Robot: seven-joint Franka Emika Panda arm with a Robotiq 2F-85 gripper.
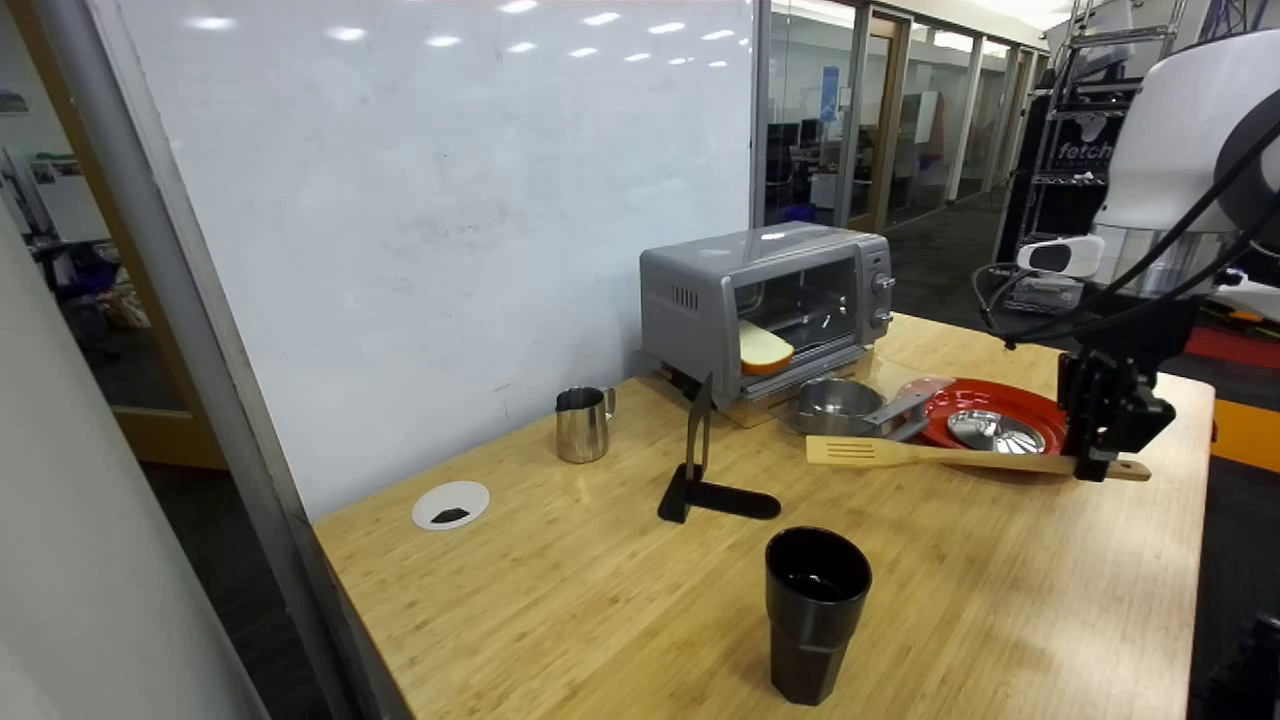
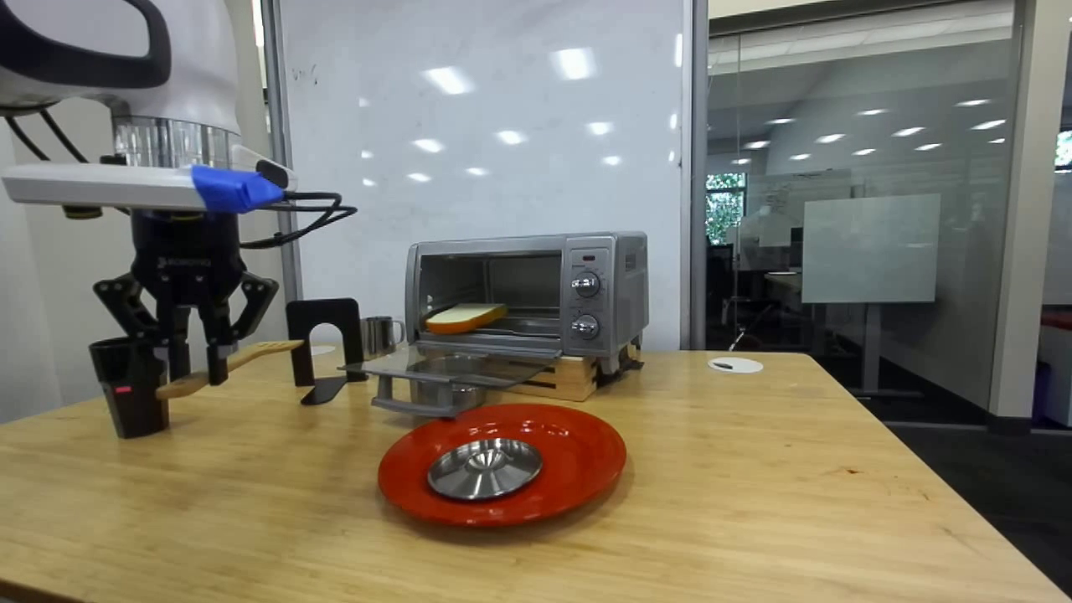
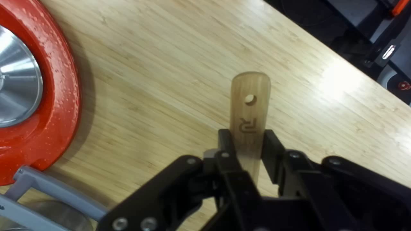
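Note:
My gripper is shut on the handle of a wooden spatula (image 3: pixel 250 115), whose holed end sticks out past the fingers in the wrist view. From exterior view 1, the slotted blade of the spatula (image 1: pixel 861 451) points left, toward the table's middle, and the handle crosses in front of the red plate (image 1: pixel 1038 402). In exterior view 2 my gripper (image 2: pixel 196 380) is at the left, close to the black cup (image 2: pixel 126 392), and the spatula hangs above the table. How high it is above the wood is hard to tell.
A toaster oven (image 2: pixel 528 301) stands open with a bread slice (image 2: pixel 465 317) inside. Under its door sits a metal pot (image 1: pixel 834 406). A steel lid (image 2: pixel 484 468) lies on the plate. A black bookend (image 1: pixel 720 498) and a steel pitcher (image 1: pixel 583 426) stand farther left; the front table area is mostly clear.

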